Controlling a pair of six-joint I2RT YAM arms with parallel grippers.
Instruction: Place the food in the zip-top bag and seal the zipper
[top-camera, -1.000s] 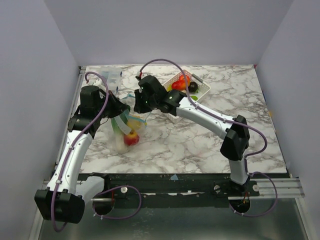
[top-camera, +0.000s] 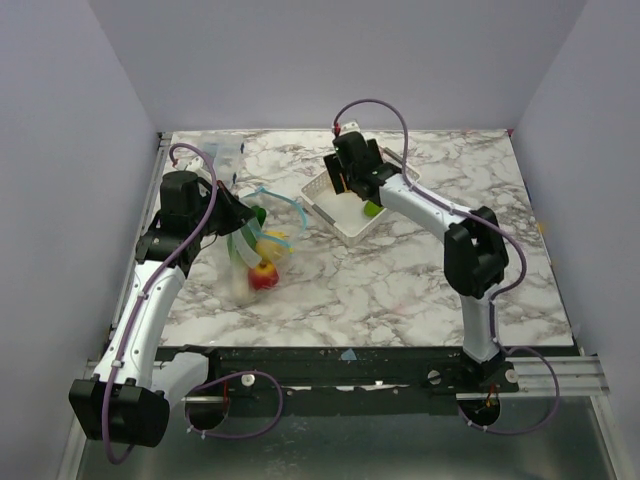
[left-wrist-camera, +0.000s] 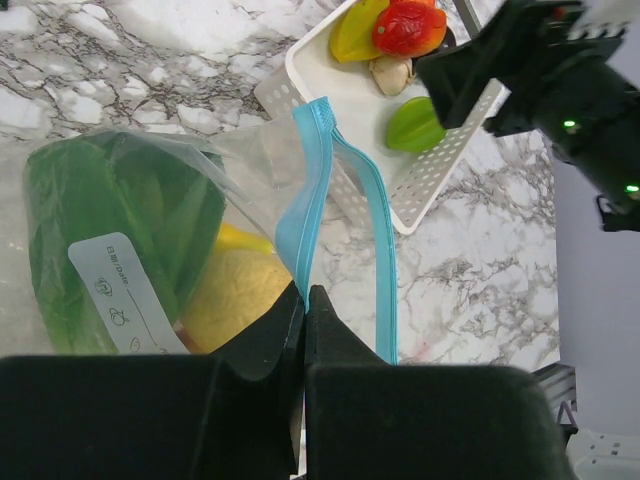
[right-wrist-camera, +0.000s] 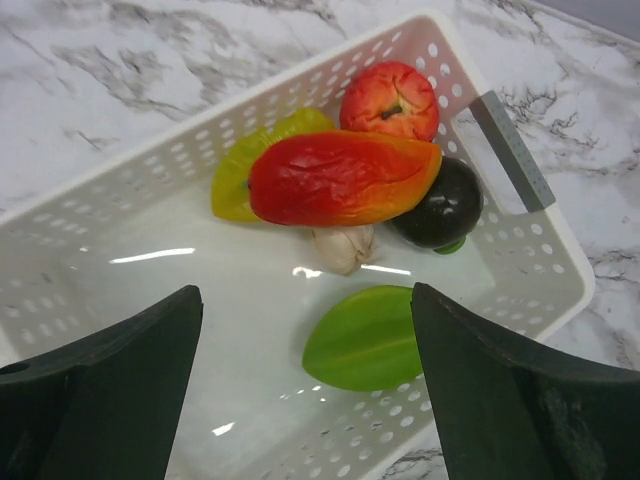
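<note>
In the left wrist view, the clear zip top bag (left-wrist-camera: 270, 165) has its blue zipper rim (left-wrist-camera: 318, 180) standing open. My left gripper is shut on that rim. A green item (left-wrist-camera: 130, 200) and a yellow one (left-wrist-camera: 240, 290) sit inside, and the top view adds a red, apple-like piece (top-camera: 263, 275). My open right gripper hangs over the white basket (right-wrist-camera: 170, 155). Below it, nothing held, lie a green star-shaped fruit (right-wrist-camera: 368, 340), a garlic bulb (right-wrist-camera: 343, 246), a red-orange mango-like fruit (right-wrist-camera: 345, 178), a dark round item (right-wrist-camera: 440, 205), a red fruit (right-wrist-camera: 390, 102) and a yellow piece (right-wrist-camera: 235, 175).
Another flat clear bag (top-camera: 222, 150) lies at the back left of the marble table. The table's front middle and right side are bare. Basket walls stand around the food, with a grey handle (right-wrist-camera: 512, 150) on one side.
The right gripper has gone from the bag's mouth, up and right, to above the basket. The left arm and the bag with its contents look unmoved.
</note>
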